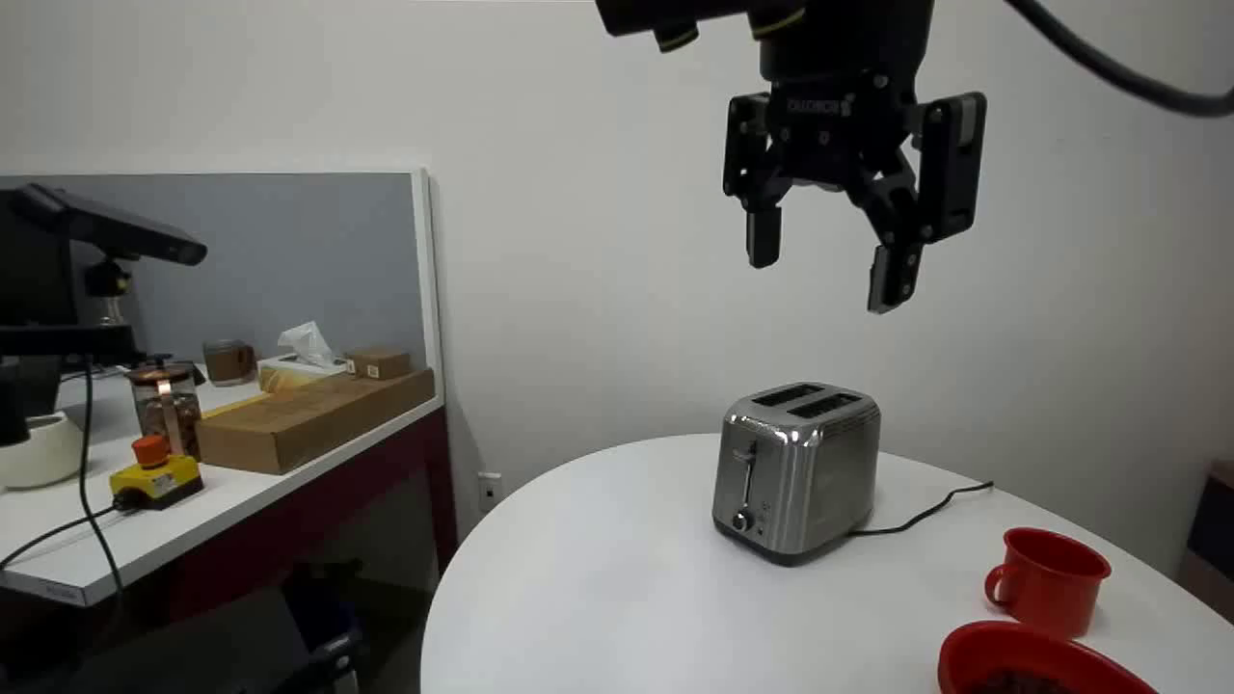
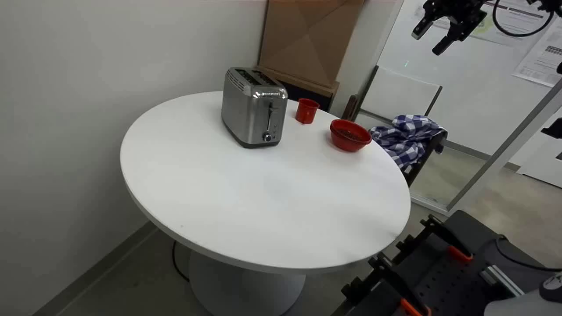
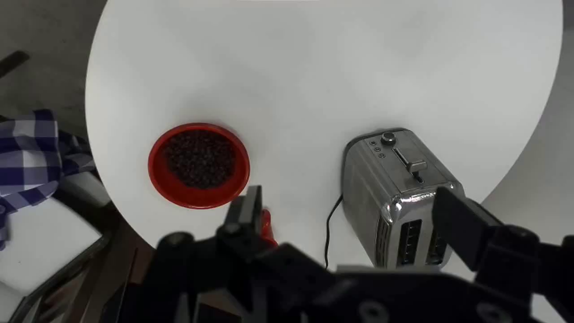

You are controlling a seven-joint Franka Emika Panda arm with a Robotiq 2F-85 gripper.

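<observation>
My gripper is open high above the round white table, with only air between its fingers. In exterior view 2 the gripper appears at the upper right, well clear of everything on the table. A steel toaster stands upright near the wall, its lever side facing the table's middle and its two slots looking empty. Beside it is a red mug; in the wrist view my gripper hides most of the mug. A red bowl holds many small dark beans.
The toaster's black cord trails on the table toward the mug. A blue checked cloth lies on a chair past the table's edge. Much of the white tabletop is bare. A side desk bears boxes and a yellow emergency stop.
</observation>
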